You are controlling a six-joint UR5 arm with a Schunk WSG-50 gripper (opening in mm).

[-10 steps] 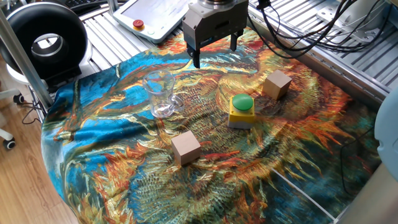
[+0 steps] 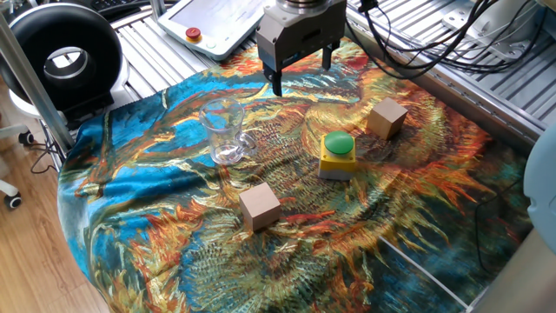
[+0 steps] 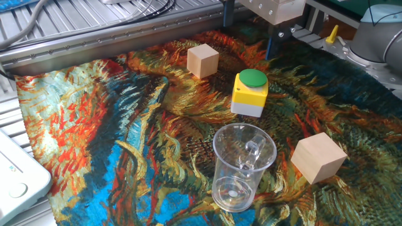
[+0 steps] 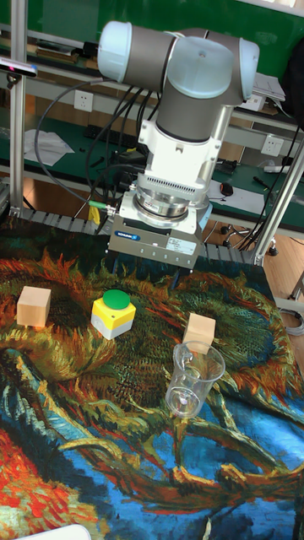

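My gripper hangs above the cloth, its two dark fingers wide apart and nothing between them. In exterior view 1 a yellow and white box with a green button stands on the cloth. One wooden cube lies beyond it to the right; another wooden cube lies nearer the camera, to the left. The clear plastic cup stands upright, its handle side toward the button box, and is empty. In exterior view 3 the cup partly overlaps one cube. The gripper touches none of these.
A patterned cloth covers the table, with bare stretches between the objects. A tablet-like panel with a red knob lies at the back edge. Black cables loop near the arm on the right.
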